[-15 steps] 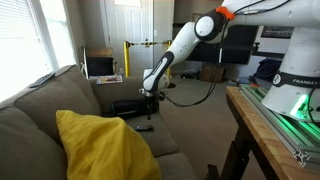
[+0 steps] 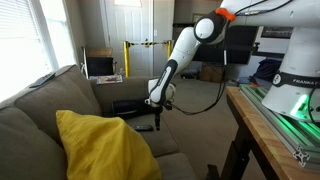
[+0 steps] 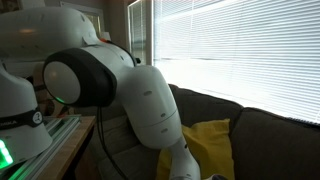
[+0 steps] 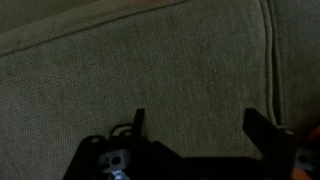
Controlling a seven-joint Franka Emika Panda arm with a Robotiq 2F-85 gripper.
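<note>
My gripper is open over the grey-brown sofa seat point(image 4: 150, 70), its two dark fingers wide apart with only fabric visible between them. From the side, the gripper point(image 2: 156, 112) hangs low above the seat at the far part of the sofa. A small dark, flat object point(image 2: 143, 127) lies on the seat close to it, too small to identify. The yellow cloth point(image 2: 100, 145) is heaped on the nearer part of the sofa. In exterior view 2 the white arm point(image 3: 150, 105) reaches down before the yellow cloth point(image 3: 208, 145), and the fingers cannot be made out.
A dark cushion or bag point(image 2: 128, 107) rests against the sofa back behind the gripper. A wooden table point(image 2: 262, 130) stands at the right. Bare carpet point(image 2: 205, 135) lies between sofa and table. A cable point(image 2: 205, 108) trails from the arm.
Over the last second my gripper has come down toward the sofa seat and shifted slightly. The yellow cloth and the small dark object look unmoved.
</note>
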